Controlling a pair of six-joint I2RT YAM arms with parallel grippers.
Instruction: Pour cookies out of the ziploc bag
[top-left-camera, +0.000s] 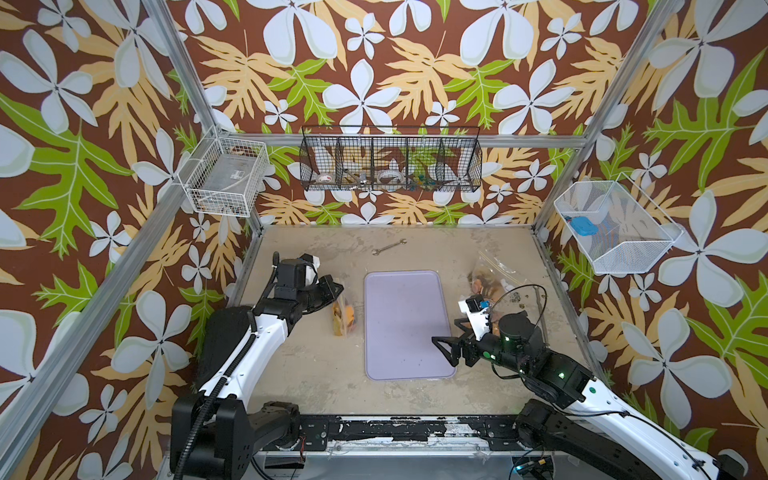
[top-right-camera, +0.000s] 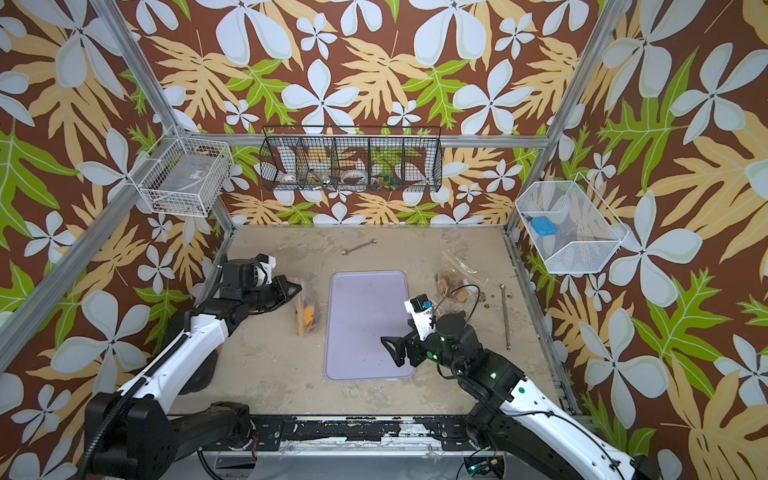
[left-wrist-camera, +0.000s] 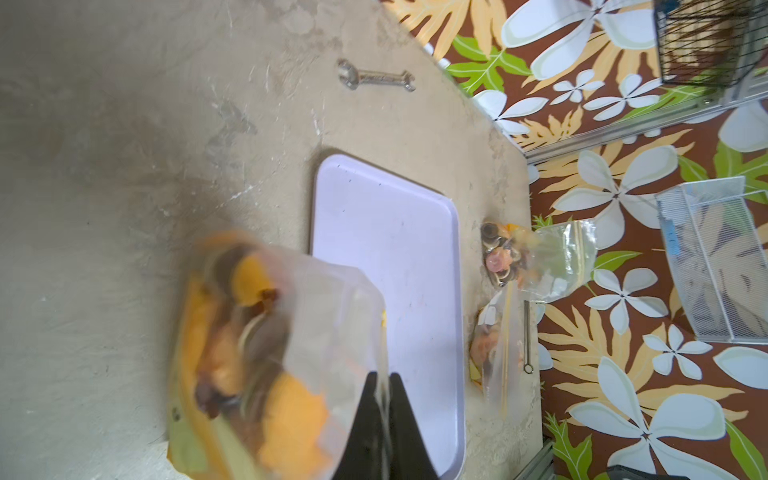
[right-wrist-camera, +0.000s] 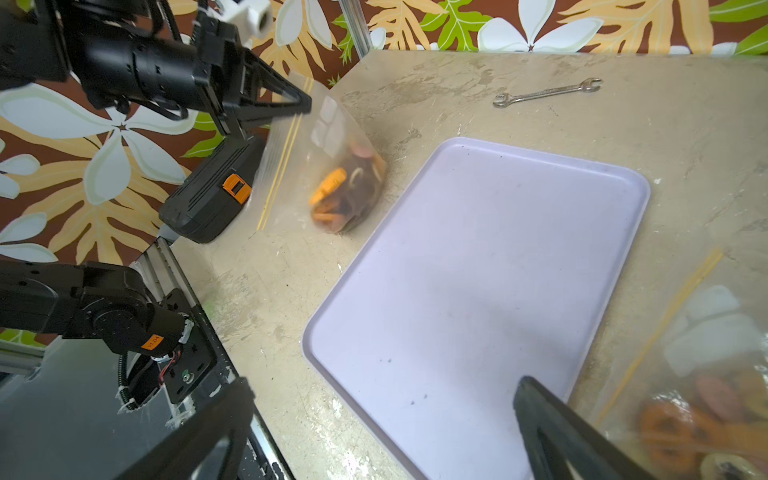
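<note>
My left gripper (top-left-camera: 332, 289) is shut on the top of a ziploc bag (top-left-camera: 344, 318) of cookies and holds it raised left of the lilac tray (top-left-camera: 406, 320); in the left wrist view the bag (left-wrist-camera: 240, 352) hangs beside the fingertips. The tray is empty. My right gripper (top-right-camera: 397, 342) stands open over the tray's near right part, nothing between its fingers. More bags of cookies (left-wrist-camera: 500, 260) lie on the table right of the tray.
A wrench (right-wrist-camera: 544, 94) lies at the back. A long metal tool (top-right-camera: 505, 316) lies at the right edge. Wire baskets (top-left-camera: 388, 160) hang on the back and side walls.
</note>
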